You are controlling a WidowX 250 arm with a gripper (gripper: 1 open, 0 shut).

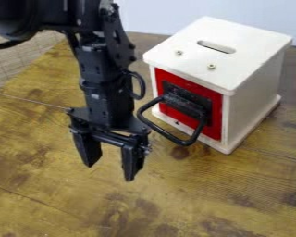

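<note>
My black gripper (110, 154) hangs low over the wooden table at the centre-left, fingers apart and pointing down, with nothing between them. To its right stands a white box (250, 93) with a red front panel (211, 131). A black loop handle (176, 135) sticks out from that panel toward the gripper, apart from the fingers. The box's top has a slot (216, 46) and small screws.
The wooden table (77, 204) is clear in the foreground and left. A woven grey surface (15, 65) lies at the upper left, and a pale wall is behind the box.
</note>
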